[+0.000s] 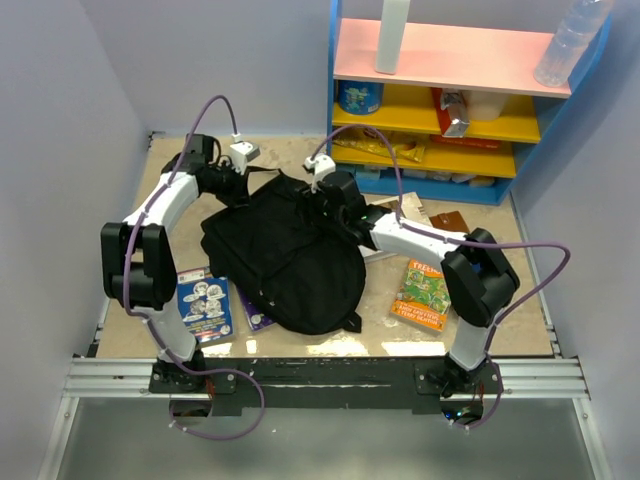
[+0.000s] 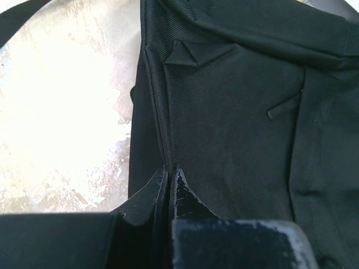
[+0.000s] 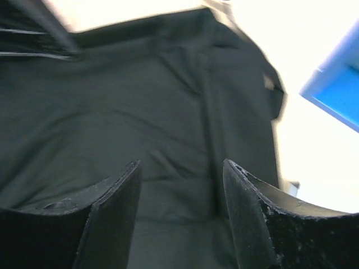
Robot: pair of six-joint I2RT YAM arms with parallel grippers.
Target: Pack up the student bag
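Note:
A black fabric bag [image 1: 285, 270] lies flat and rumpled across the middle of the table. In the top view my left gripper [image 1: 238, 195] is at the bag's upper left; the left wrist view shows its fingers [image 2: 143, 202] closed on a folded black edge [image 2: 160, 112] of the bag. My right gripper [image 1: 310, 205] is over the bag's upper right part; in the right wrist view it is open [image 3: 180, 174], its fingertips apart above the black cloth, which looks blurred there.
Books [image 1: 203, 310] lie at the lower left, partly beside the bag, and an orange-green book [image 1: 422, 290] at the lower right, with a brown item [image 1: 448, 221]. A blue shelf unit [image 1: 452, 50] with bottles and packets stands at the back right.

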